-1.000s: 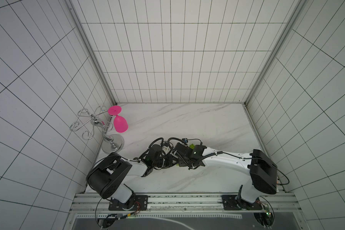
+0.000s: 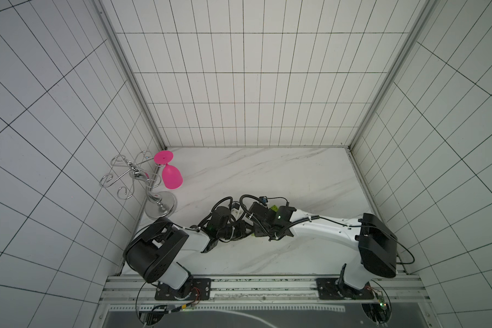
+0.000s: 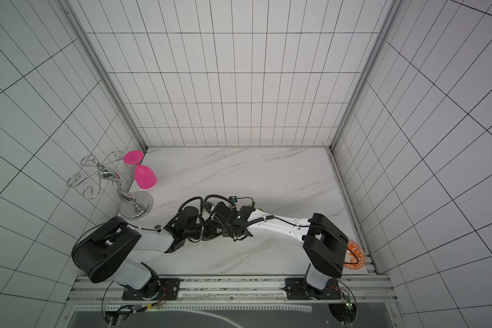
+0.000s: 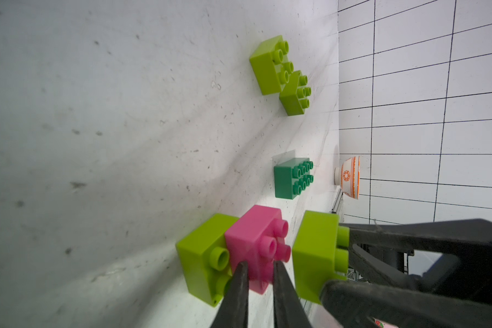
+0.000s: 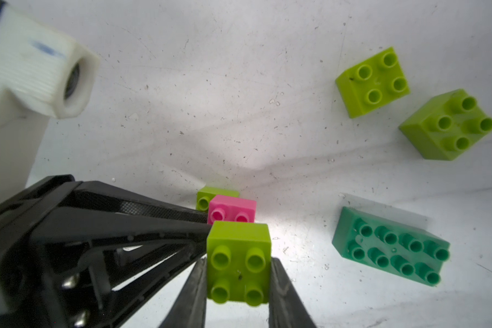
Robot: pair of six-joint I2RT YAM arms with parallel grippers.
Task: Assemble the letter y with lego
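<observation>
In the right wrist view, my right gripper is shut on a lime brick [image 5: 238, 235], whose studs face the camera. Just beyond it, a pink brick [image 5: 232, 203] and another lime brick [image 5: 216, 192] sit side by side, apparently touching. The left wrist view shows the held lime brick [image 4: 311, 246] close to the studs of the pink brick [image 4: 254, 229], with a small gap visible. Fingers of my left gripper stand slightly apart at the pink brick's lower end; whether they grip it is unclear. Both arms hide this spot in the top views.
A green long brick [image 5: 391, 246] and two loose lime bricks, one small [image 5: 372, 82] and one farther right [image 5: 447, 124], lie clear on the table. A metal stand [image 2: 159, 205] with a pink cup [image 2: 172, 176] is at the left; an orange-white bowl [image 3: 355, 255] sits far right.
The right arm's elbow has shifted very slightly to the right. Otherwise both arms look still, with the grippers close together throughout.
</observation>
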